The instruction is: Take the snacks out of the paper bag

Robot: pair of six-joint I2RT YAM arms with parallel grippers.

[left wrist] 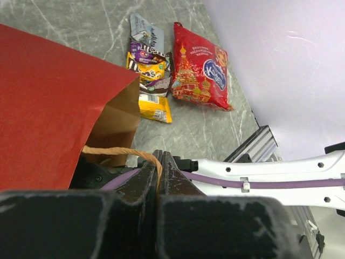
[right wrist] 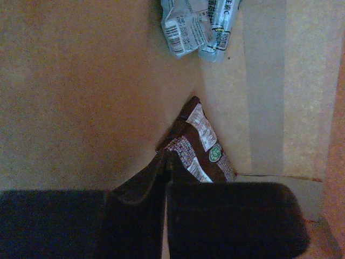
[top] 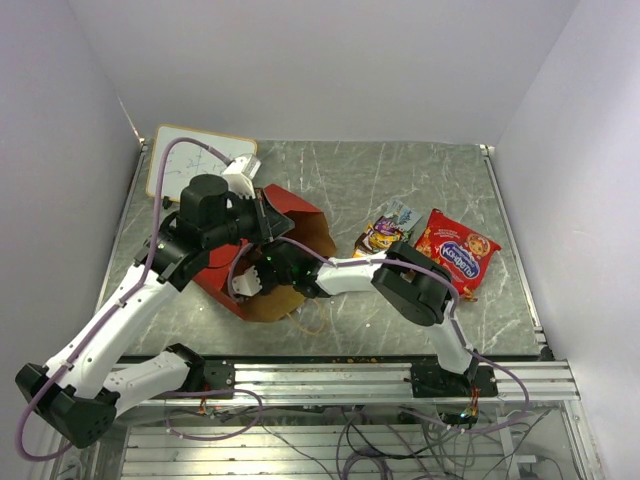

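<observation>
The red paper bag (left wrist: pixel 48 102) lies tipped over, its brown inside facing right. My left gripper is shut on the bag's twisted handle (left wrist: pixel 110 150). Inside the bag, my right gripper is shut, and no object shows between its fingers. A dark brown snack packet (right wrist: pixel 202 140) lies just past its tips; whether they touch I cannot tell. Farther in are a silver packet (right wrist: pixel 186 29) and a slim clear-blue packet (right wrist: pixel 220 32). The top view hides the right fingertips within the bag.
On the table to the right lie a large red candy bag (top: pixel 458 252), a purple and yellow snack packet (top: pixel 383 233), a grey packet (left wrist: pixel 146 31) and a yellow packet (left wrist: pixel 154 108). A whiteboard (top: pixel 200 150) rests at the back left. The table's back middle is clear.
</observation>
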